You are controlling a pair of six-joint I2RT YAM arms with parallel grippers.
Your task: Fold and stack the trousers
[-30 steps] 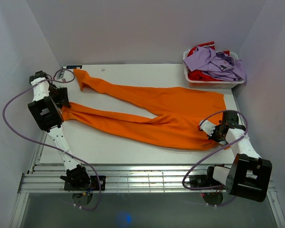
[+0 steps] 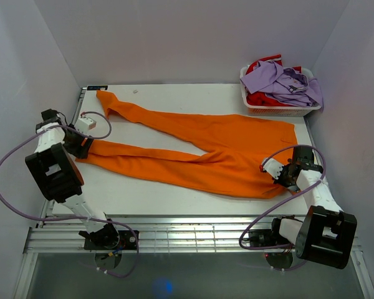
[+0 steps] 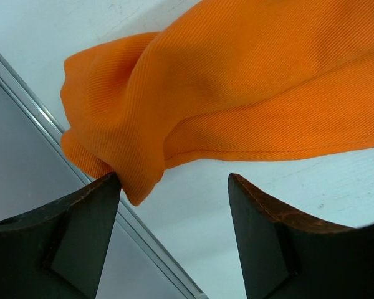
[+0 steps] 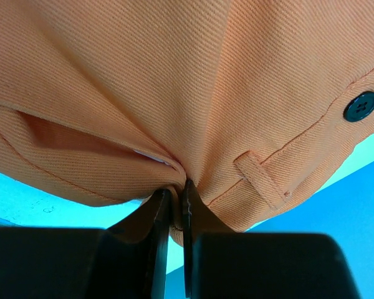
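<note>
Orange trousers [image 2: 224, 137] lie spread across the white table, both legs stretching left, the upper one bent at its far end. My left gripper [image 2: 81, 143] is at the end of the lower leg. In the left wrist view that cuff [image 3: 137, 112] lies crumpled just beyond the open fingers of my left gripper. My right gripper [image 2: 287, 177] is at the waist end on the right; in the right wrist view it [image 4: 182, 187] is shut on bunched orange fabric, near a belt loop and a dark button [image 4: 360, 106].
A white basket [image 2: 280, 110] holding purple and red clothes stands at the back right. The table [image 2: 162, 99] has bare surface at the back and along the front edge. A metal rail [image 3: 31, 99] runs along the left edge.
My left gripper has moved toward the front of the table, over the lower leg's end. The right gripper has stayed on the waist end.
</note>
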